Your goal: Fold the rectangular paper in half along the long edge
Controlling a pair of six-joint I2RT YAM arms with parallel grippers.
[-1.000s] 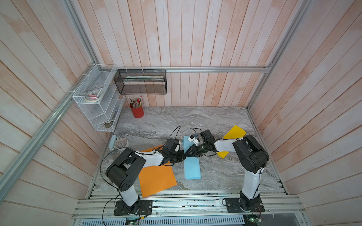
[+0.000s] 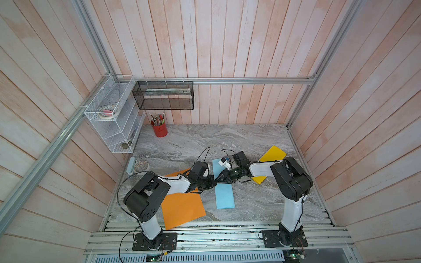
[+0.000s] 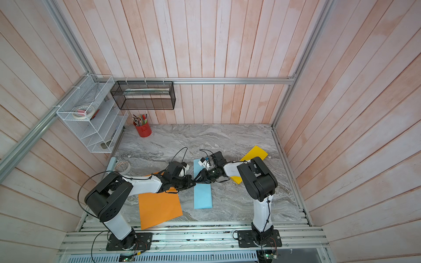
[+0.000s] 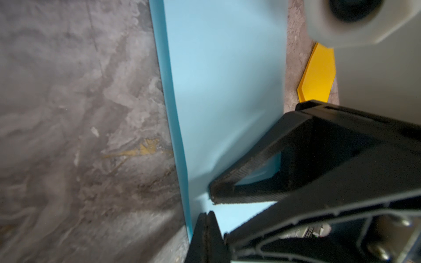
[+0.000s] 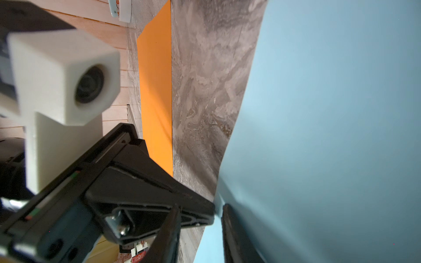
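Observation:
The light blue paper [image 2: 224, 196] lies doubled over in a long narrow strip, with a thin sliver of its lower layer showing along the left edge in the left wrist view. My left gripper is shut with its tips at that left edge; whether paper is between them cannot be made out. Just above the same edge, my right gripper stands open, its fingers a small way apart. The left gripper's tip reaches in close to the right one. In both top views the arms hide the middle of the strip.
Orange paper [image 2: 184, 208] lies under the left arm, and yellow paper [image 2: 272, 153] partly under the right arm. A red pen cup [image 2: 160, 130] stands at the back left, near wire shelves [image 2: 115, 116]. Bare marble shows at the back and front right.
The blue strip's front end has shifted slightly to the right, and its layers there look more nearly lined up. Both arms are almost where they were.

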